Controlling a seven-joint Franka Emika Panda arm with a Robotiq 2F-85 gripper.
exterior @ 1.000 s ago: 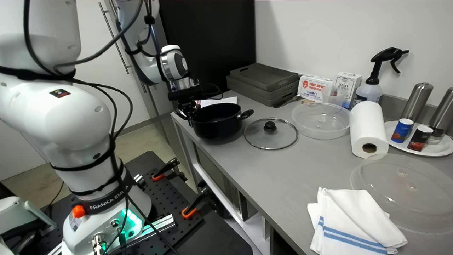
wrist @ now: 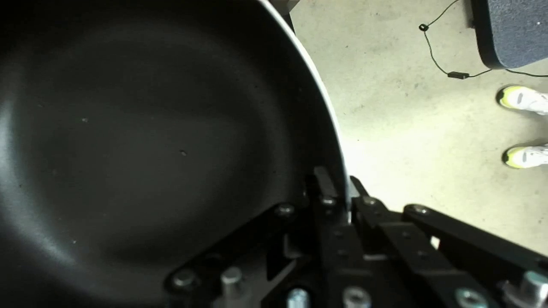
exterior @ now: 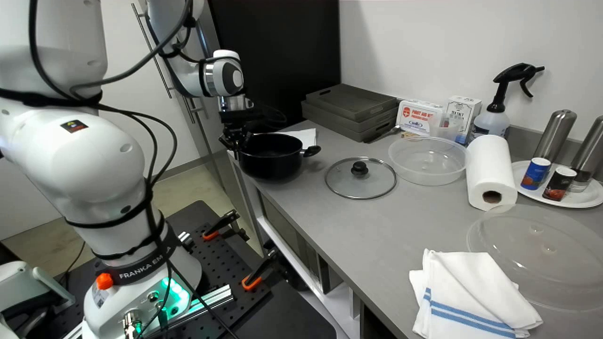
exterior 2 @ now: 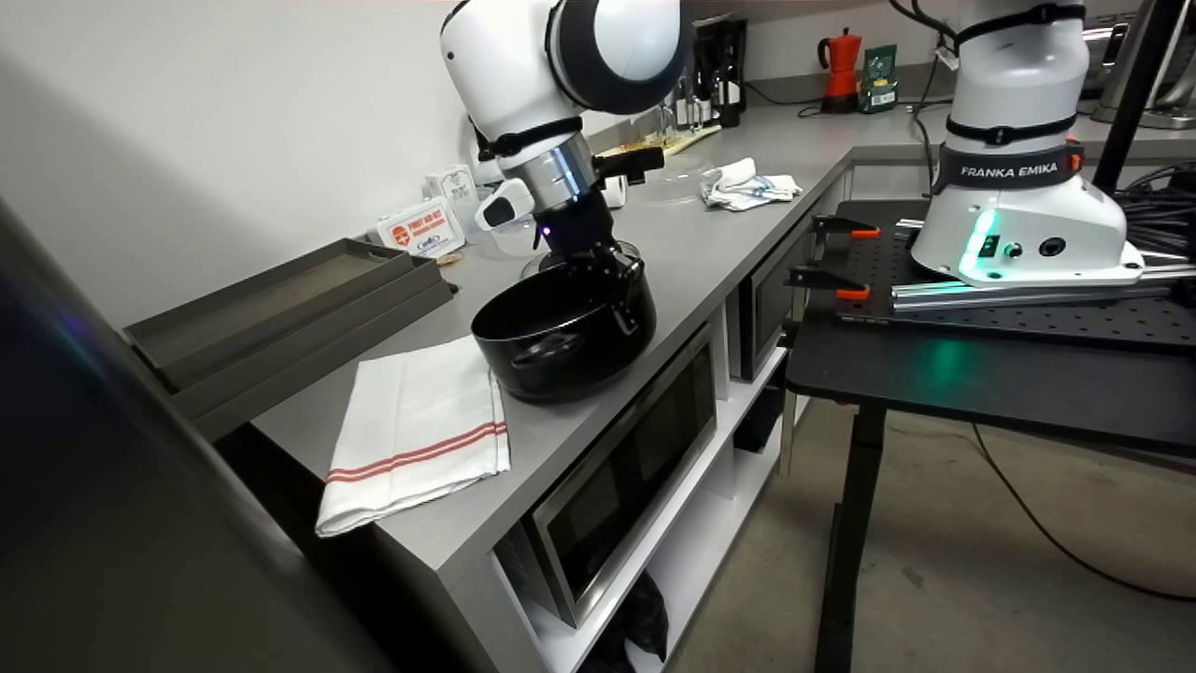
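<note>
A black two-handled pot [exterior: 272, 157] is at the far left end of the counter, close to its front edge. My gripper is shut on the pot's rim, with one finger inside the wall and the other outside, as the wrist view shows. In the second exterior view the pot [exterior 2: 555, 357] looks slightly tilted beside a folded white towel with red stripes [exterior 2: 420, 409]; whether its base touches the counter I cannot tell. Its glass lid [exterior: 362, 180] lies flat on the counter, apart from the pot.
Grey stacked trays [exterior: 350, 111] stand against the back wall. A clear plastic bowl [exterior: 427, 160], a paper roll [exterior: 490, 172] and a blue-striped towel [exterior: 475, 296] are farther right. Mid-counter has free room. Past the counter's front edge the floor [wrist: 390, 118] lies below.
My arm and the pot in its grip have moved left in exterior view 1, toward the counter's end and the red-striped towel. The lid has stayed where it was.
</note>
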